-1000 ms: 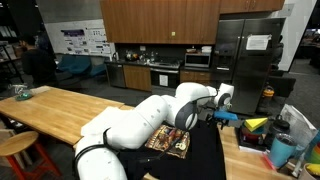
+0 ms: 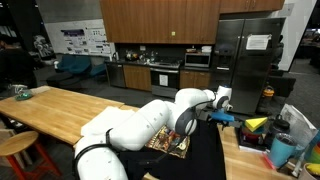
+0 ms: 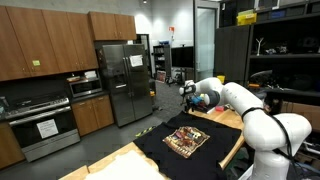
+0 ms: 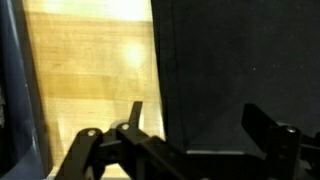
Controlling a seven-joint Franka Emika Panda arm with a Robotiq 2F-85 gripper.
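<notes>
My gripper is open in the wrist view, its dark fingers apart at the lower edge with nothing between them. It hangs above the border between a black mat [image 4: 240,60] and a light wooden tabletop [image 4: 95,65]. In exterior view 1 the white arm [image 2: 165,112] reaches over the mat towards its far right side. A patterned reddish-brown board [image 3: 184,141] lies flat on the mat, near the arm's middle stretch and away from the gripper; its details are too small to read.
Containers and bags crowd the right side of the table, among them a dark jar with a blue lower part [image 2: 282,148] and a green-and-yellow item [image 2: 252,124]. A dark edge [image 4: 20,90] borders the wood in the wrist view. Around the board the mat is mostly bare.
</notes>
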